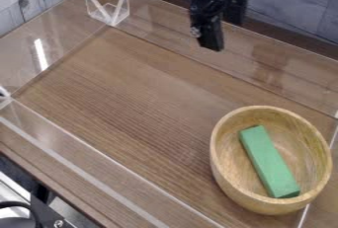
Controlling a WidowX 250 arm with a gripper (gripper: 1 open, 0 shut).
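My gripper (211, 35) is raised at the top centre of the camera view, dark and open, with nothing visible between its fingers. At the lower right sits a round tan bowl (227, 186) with a green rectangular block (270, 161) lying in it.
A clear V-shaped plastic piece (109, 10) stands at the upper left of the wooden table (119, 104). The middle and left of the table are otherwise clear. Dark cables lie off the table's edge at the bottom left.
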